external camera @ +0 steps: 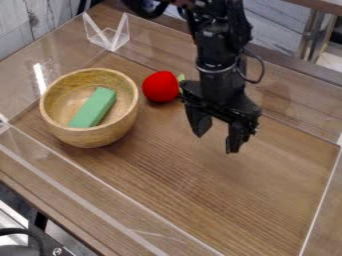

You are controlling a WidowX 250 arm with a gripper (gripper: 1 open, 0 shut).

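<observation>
The black robot arm comes down from the top centre, its gripper (218,130) low over the wooden table (201,200), right of a round red object (162,86) with a green top. The fingers are open and hold nothing. A wooden bowl (56,108) with a green block (92,108) in it sits at the left.
A small clear plastic V-shaped piece (107,31) stands at the back left. Black cabling shows at the bottom left corner. The front and right of the table are clear.
</observation>
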